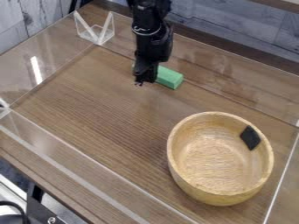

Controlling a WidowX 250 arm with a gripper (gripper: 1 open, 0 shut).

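Observation:
My black gripper [145,75] hangs from the top of the camera view, low over the wooden table [93,122], with its fingertips at the left side of a green block [169,79]. The fingers look close together, with nothing clearly between them; the block's left part is partly hidden behind the gripper.
A large round beige bowl [216,171] with a black patch on its right rim sits at the lower right. White brackets stand at the table's upper left and left edge. The middle and left of the table are clear.

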